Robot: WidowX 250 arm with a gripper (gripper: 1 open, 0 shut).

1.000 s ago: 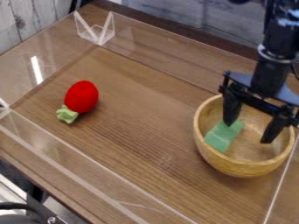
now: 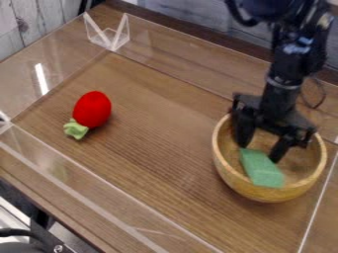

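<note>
The black gripper [image 2: 264, 133] reaches down from the upper right into the tan bowl [image 2: 232, 164] on the wooden table's right side, over the bowl's back part. Its fingers look blurred, so how wide they stand is unclear. A green object [image 2: 262, 172] lies in the front of the bowl, below the fingertips. A red object [image 2: 91, 109] with a pale green end lies on the left.
A clear plastic V-shaped object [image 2: 103, 32] stands at the back left. The middle of the table [image 2: 158, 128] is clear. The table's back edge runs along the upper right, behind the arm.
The gripper has moved left within the bowl from the right side. The green object now lies lower in the bowl, toward the front, and is turned differently.
</note>
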